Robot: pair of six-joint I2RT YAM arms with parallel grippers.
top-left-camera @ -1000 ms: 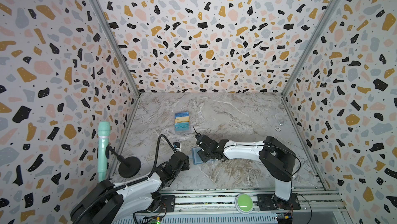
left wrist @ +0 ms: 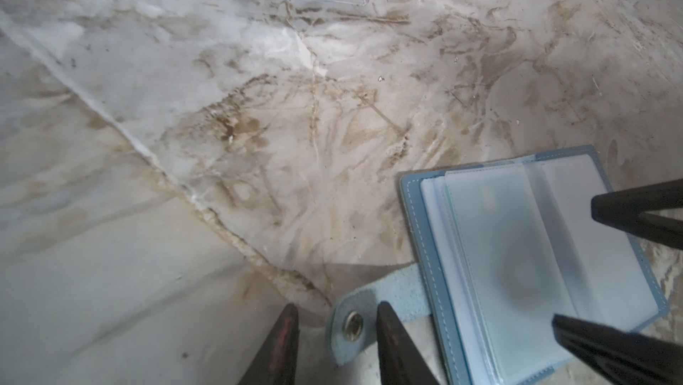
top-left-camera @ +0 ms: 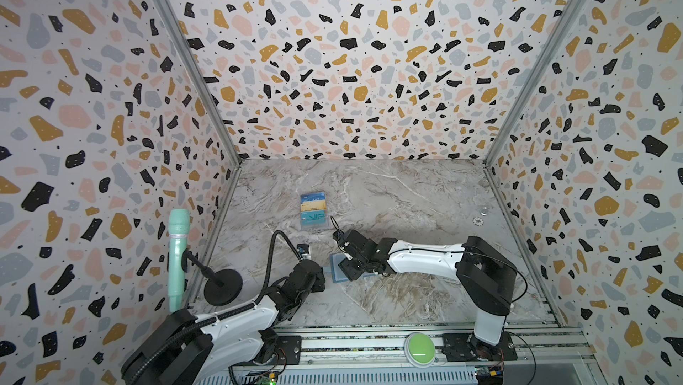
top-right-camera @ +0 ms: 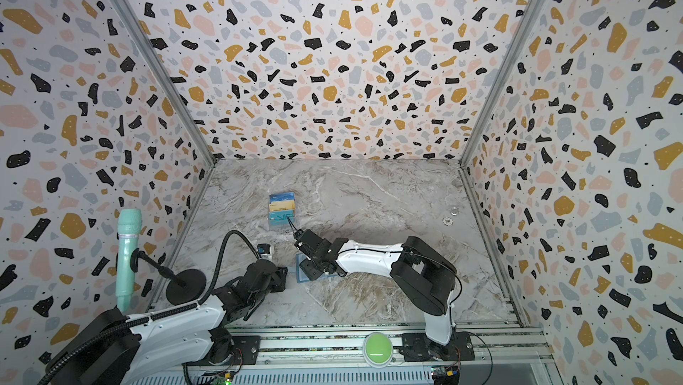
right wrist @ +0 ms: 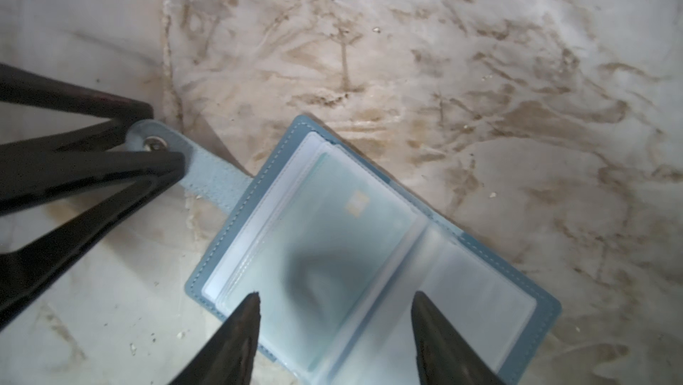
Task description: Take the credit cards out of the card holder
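Observation:
The light-blue card holder point(right wrist: 334, 242) lies open and flat on the table, with pale translucent sleeves. Its strap with a metal snap point(left wrist: 353, 325) sticks out on the left. My left gripper is open around the strap's end, one finger on either side; the left finger point(left wrist: 277, 349) stands clear of it. Above the holder hovers my right gripper, open with nothing between its fingers. White edges point(left wrist: 444, 242) show at the left sleeve; whether these are cards I cannot tell. The right gripper partly covers the holder in the top views.
A clear box point(top-left-camera: 313, 212) with blue and yellow contents stands behind the holder. On the left is a mint-coloured microphone on a stand with a round black base point(top-left-camera: 223, 287). Small metal pieces point(top-left-camera: 478, 221) lie far right. The table's back and right are mostly bare.
The left arm stands nearly where it was.

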